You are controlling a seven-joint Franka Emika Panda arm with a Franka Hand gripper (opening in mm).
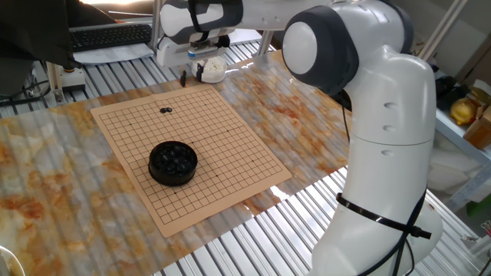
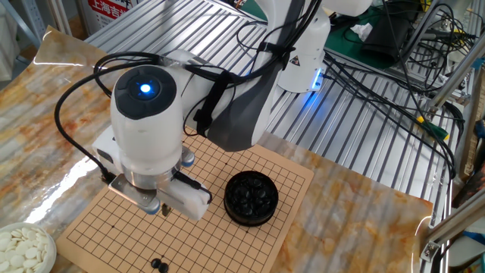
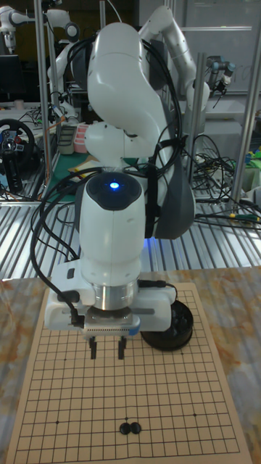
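Observation:
A tan grid board [image 1: 230,153] lies on the marbled mat, with a round black bowl [image 1: 173,172] of black stones standing on it. Two black stones [image 3: 130,428] sit side by side on the board, apart from the bowl. Above the board hangs my gripper [image 3: 107,349], pointing down; its dark fingers [image 3: 93,349] are apart and nothing shows between them. In exterior view 3 the black bowl [image 3: 179,340] is right of the gripper, partly covered by the hand. The hand hides most of the fingers in exterior view 2.
A white bowl [image 2: 24,249] of white stones stands off the board on the mat. Behind it in exterior view 1 are a keyboard [image 1: 111,37] and a ribbed metal table [image 1: 115,73]. Much of the board between bowl and stones is free.

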